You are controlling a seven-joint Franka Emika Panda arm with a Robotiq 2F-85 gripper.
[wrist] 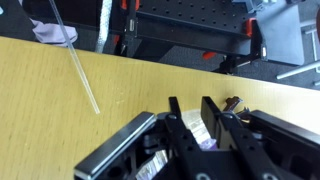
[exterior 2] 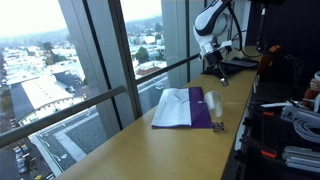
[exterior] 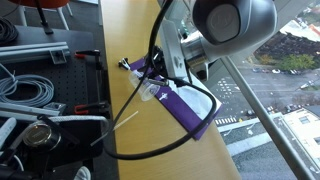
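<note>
In the wrist view my gripper points down at the table with its two dark fingers apart; no object shows clearly held between them. A clear, cup-like container (exterior 2: 214, 103) stands on the table below the gripper in the second exterior view. The first exterior view shows the same clear container (exterior: 148, 91) beside the purple-and-white sheet (exterior: 188, 105). In the wrist view the fingers partly cover what lies beneath them, so whether they touch the container I cannot tell.
A thin pale stick (wrist: 86, 80) lies on the yellow table. Small dark items (exterior 2: 218, 127) sit near the table edge. Beyond that edge is a dark cart (exterior: 80, 75) with cables and tools. Bare table (exterior 2: 125, 158) lies toward the front; windows run along the other side.
</note>
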